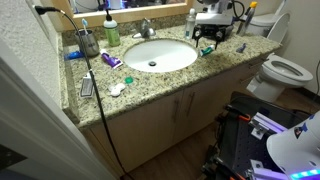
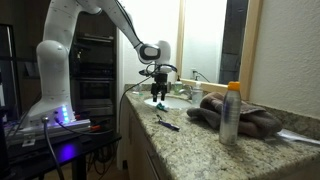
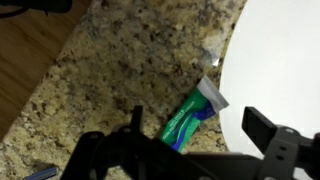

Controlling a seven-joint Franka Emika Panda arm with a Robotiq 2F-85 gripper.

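Observation:
A green tube with a white cap (image 3: 190, 114) lies on the speckled counter (image 3: 130, 60), close to the white sink (image 3: 275, 70). My gripper is open above the tube, one finger to either side of it and nothing held. The lower end of the tube is hidden behind the gripper body in the wrist view. In exterior view 1 the gripper (image 1: 208, 41) hangs just over the tube (image 1: 207, 51), at the right side of the sink. The second exterior view has the gripper (image 2: 157, 95) low over the counter.
A dark slim item (image 2: 168, 126) lies on the counter nearby. A clear bottle (image 2: 231, 115) and a bunched brown cloth (image 2: 235, 115) stand further along. Left of the sink are a purple item (image 1: 111, 60) and a green soap bottle (image 1: 112, 33). The toilet (image 1: 283, 72) is beyond the counter's end.

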